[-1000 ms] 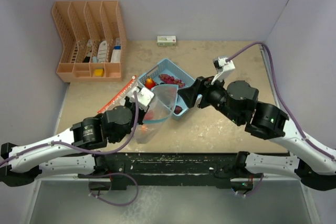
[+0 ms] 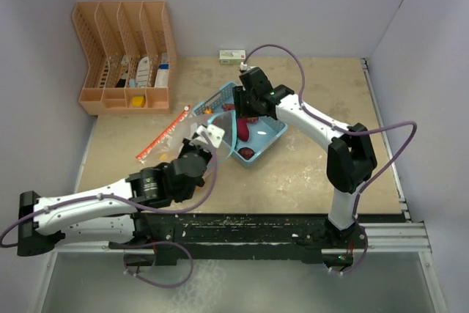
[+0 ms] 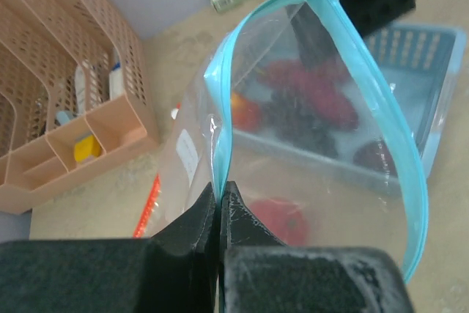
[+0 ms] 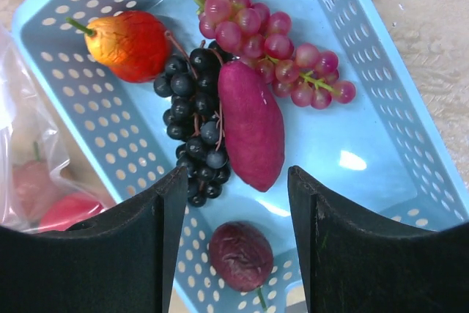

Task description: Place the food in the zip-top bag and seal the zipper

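My left gripper (image 2: 201,133) is shut on the rim of the clear zip top bag; in the left wrist view the blue-edged mouth (image 3: 416,188) gapes wide above its fingertips, and a red round food (image 3: 278,219) shows through the film. Over the blue basket my right gripper points down, its fingers apart with nothing between them. Beneath it lie a purple sweet potato (image 4: 253,133), black grapes (image 4: 192,100), red grapes (image 4: 256,34), a red-yellow pear (image 4: 132,45) and a dark round fruit (image 4: 242,256). The left arm hides part of the bag from above.
The blue basket (image 2: 267,140) stands right beside the bag. A tan divided organizer (image 2: 91,100) occupies the back left, and a small box (image 2: 232,56) sits by the back wall. Bare table lies to the right and in front of the basket.
The left arm came slightly right towards the basket. My right gripper moved left from beside the basket to above the food in it.
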